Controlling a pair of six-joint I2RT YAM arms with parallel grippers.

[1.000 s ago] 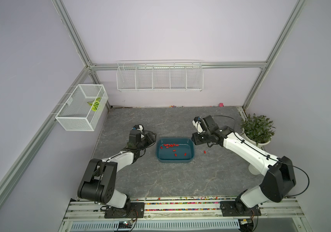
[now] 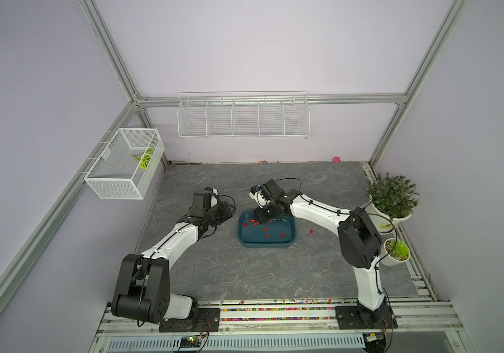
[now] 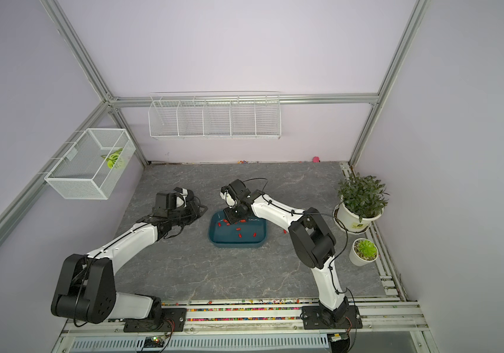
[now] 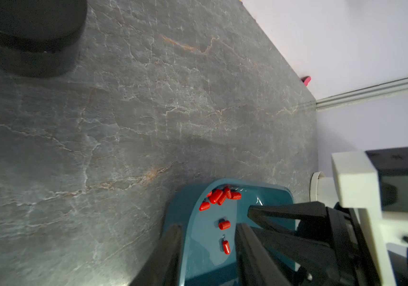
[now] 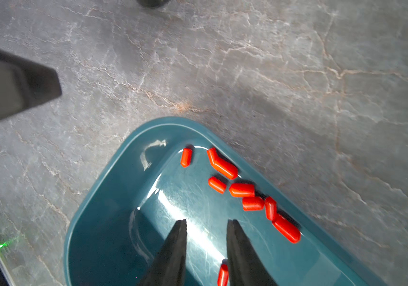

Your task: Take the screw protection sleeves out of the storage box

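A teal storage box [image 2: 266, 244] stands mid-table with several small red sleeves inside. In the right wrist view most red sleeves [image 5: 242, 189] lie along one wall, and a single sleeve [image 5: 223, 275] shows between my fingers farther in. My right gripper hangs over the box, its fingers apart and holding nothing. Left of the box is my left gripper, fingers parted and empty; beyond them the left wrist view shows the box's near wall [image 4: 189, 224] and sleeves [image 4: 223, 194]. One red sleeve [image 2: 311, 231] lies on the table right of the box.
Potted plants [image 2: 392, 197] stand at the right edge. A white wire basket [image 2: 125, 164] hangs on the left and a wire rack [image 2: 243, 117] on the back wall. Grey tabletop [image 2: 252, 276] in front of the box is clear.
My right arm has swung left from beside the box to above it. The left gripper has shifted slightly left, away from the box. The sleeves look unmoved where they show.
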